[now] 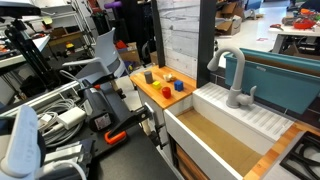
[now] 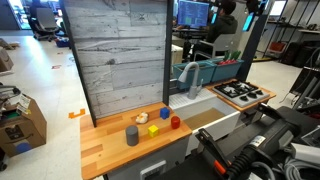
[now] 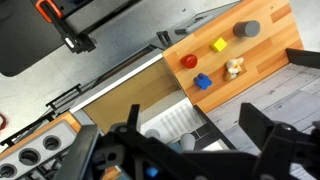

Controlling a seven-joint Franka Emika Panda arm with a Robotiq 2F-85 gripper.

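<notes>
On the wooden counter (image 1: 187,101) stand several small objects. A red round piece (image 3: 189,61) is closest to the sink, with a blue block (image 3: 204,81) beside it. A yellow block (image 3: 219,44) and a small white-and-tan figure (image 3: 235,67) lie farther along. At the far end stands a grey cylinder (image 3: 251,28). My gripper shows in the wrist view as two dark fingers spread wide, with nothing held between them. It hangs high above the counter and sink, apart from every object. Neither exterior view shows the fingers clearly.
A white sink (image 1: 213,137) with a brown basin floor and a white faucet (image 1: 238,80) adjoins the counter. The stove (image 3: 42,151) lies beyond it. A wooden panel wall (image 2: 125,60) backs the counter. Bare counter surrounds the small objects.
</notes>
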